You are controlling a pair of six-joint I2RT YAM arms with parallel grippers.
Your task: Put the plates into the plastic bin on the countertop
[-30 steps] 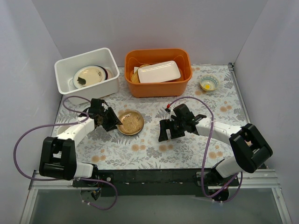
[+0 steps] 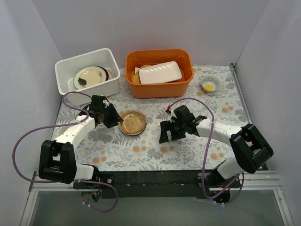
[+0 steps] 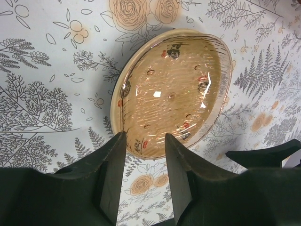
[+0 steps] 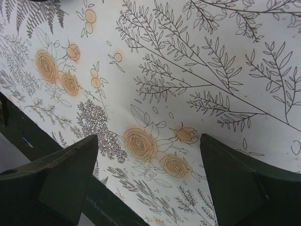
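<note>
An amber, see-through plate (image 2: pixel 132 123) lies on the patterned countertop between my arms. In the left wrist view the plate (image 3: pixel 171 96) fills the middle, its near rim passing between my left fingers. My left gripper stands part open at that rim, with a clear gap between the fingertips. Right of the plate, my right gripper (image 2: pixel 170 132) is open low over the counter. Only patterned surface shows between its fingers in the right wrist view. At the back stand a white plastic bin (image 2: pixel 68 70) holding plates (image 2: pixel 89 76) and an orange plastic bin (image 2: pixel 155 92).
A white tray (image 2: pixel 160 73) rests in the orange bin, with yellowish items beside it. At the back right sits a small patterned bowl (image 2: pixel 210 84). Walls enclose both sides. The countertop (image 2: pixel 150 157) is bare in front of the plate and around my right gripper.
The plate, which showed a bright shine and a dark shadow under its front edge, has lost the shine and looks lower. It sits slightly further right than a second ago. My right arm barely moved.
</note>
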